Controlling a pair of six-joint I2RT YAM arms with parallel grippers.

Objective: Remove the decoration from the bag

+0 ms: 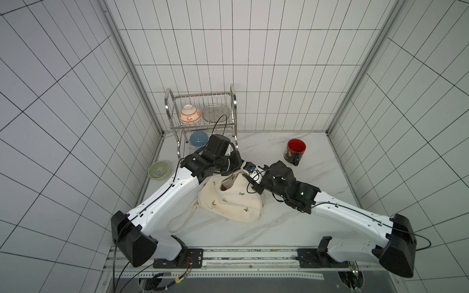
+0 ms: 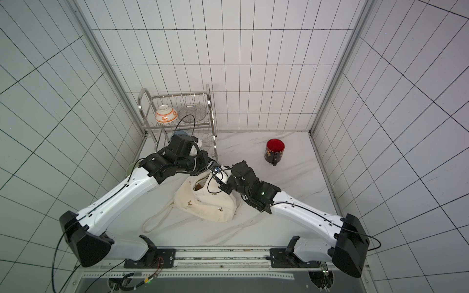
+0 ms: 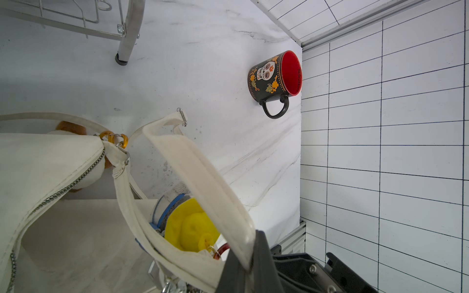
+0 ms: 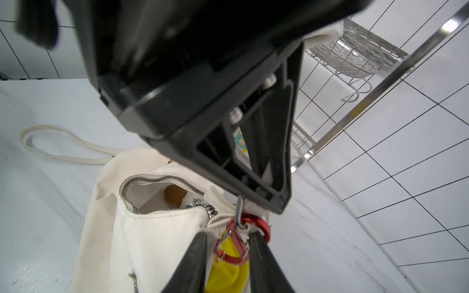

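Observation:
The cream bag (image 1: 229, 200) stands on the counter, its zipped mouth gaping. Its strap (image 3: 195, 171) rises to my left gripper, which is shut on it. From the strap hangs a yellow decoration (image 4: 229, 273) on a red clasp ring (image 4: 234, 254), just below the left gripper's fingers. My right gripper is open, its blurred fingers (image 4: 192, 266) to either side of the red ring in the right wrist view; whether they touch it I cannot tell. Another decoration, a brown and white plush (image 3: 73, 128), is partly hidden behind the bag, near an orange ring (image 3: 114, 138).
A black mug (image 1: 292, 155) with a red inside stands at the back right. Behind the left arm is a metal dish rack (image 1: 200, 126) with bowls; a green bowl (image 1: 159, 170) sits to its left front. Counter at the right is mostly clear.

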